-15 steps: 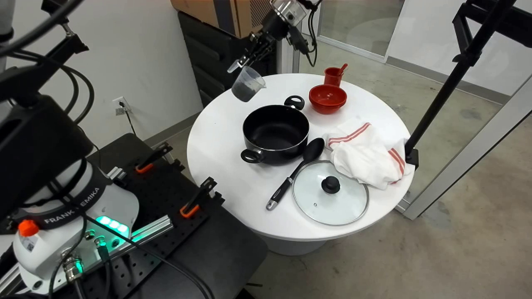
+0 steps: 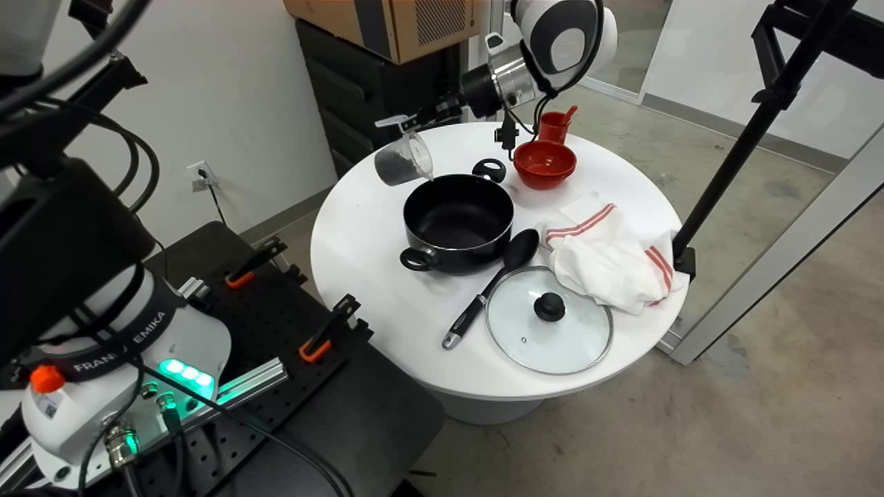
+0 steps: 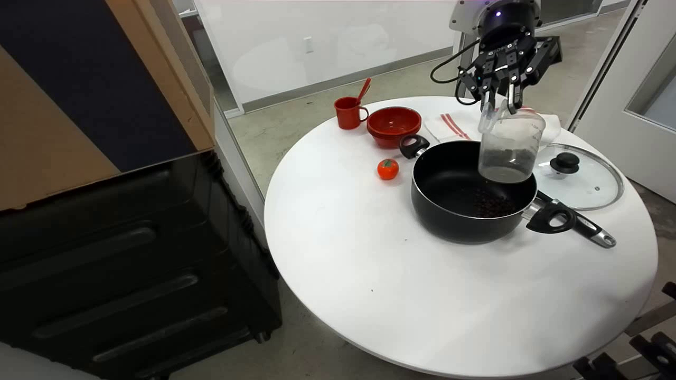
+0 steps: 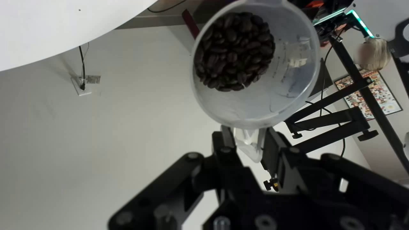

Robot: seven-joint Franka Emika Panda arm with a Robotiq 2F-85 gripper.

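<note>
My gripper (image 2: 406, 123) is shut on the handle of a clear measuring cup (image 2: 399, 161), held tilted above the table at the pot's left side in exterior view 1. The wrist view looks into the cup's mouth, where dark beans (image 4: 234, 53) lie against the bottom and one side; the fingers (image 4: 227, 137) pinch the handle. A black pot (image 2: 458, 217) stands uncovered on the table. In exterior view 2 the cup (image 3: 510, 149) overlaps the pot (image 3: 469, 225), and small dark reddish pieces (image 3: 493, 205) show inside the pot.
Red bowls (image 2: 544, 164) and a red mug (image 2: 553, 127) stand behind the pot. A black spoon (image 2: 497, 286), glass lid (image 2: 549, 327) and white towel (image 2: 609, 257) lie to its right. A tomato (image 3: 387, 169) shows only in exterior view 2. The front of the table there is clear.
The arm has swung lower and to the right in exterior view 1. The held cup has shifted slightly left and tipped further, its mouth turned more toward the pot.
</note>
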